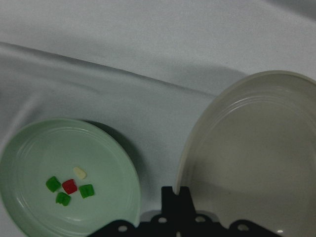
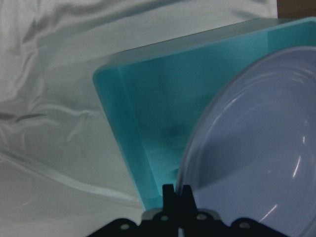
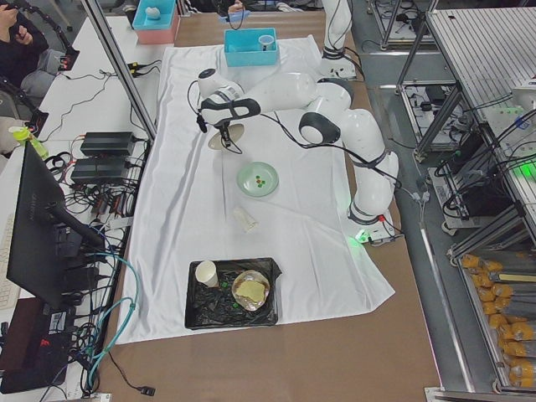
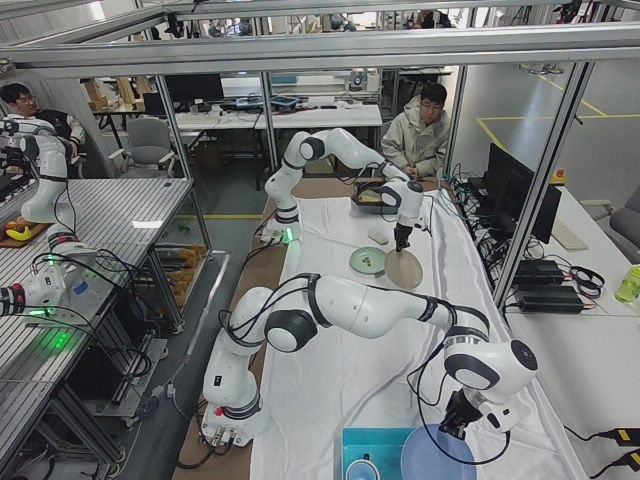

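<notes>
My left gripper is shut on the rim of a beige plate (image 1: 252, 148), which it holds beside a pale green plate (image 1: 108, 163) with several small green, red and cream pieces on it. In the right camera view, my right gripper is at the near end of the cloth, shut on the rim of a blue plate (image 2: 247, 143) over a turquoise bin (image 2: 138, 108).
A black lined tray (image 3: 209, 310) holds a white cup (image 3: 206, 272) and a foil dish (image 3: 251, 293). A crumpled white item (image 3: 245, 219) lies on the white cloth (image 3: 167, 234) between tray and green plate. The cloth's sides are mostly clear.
</notes>
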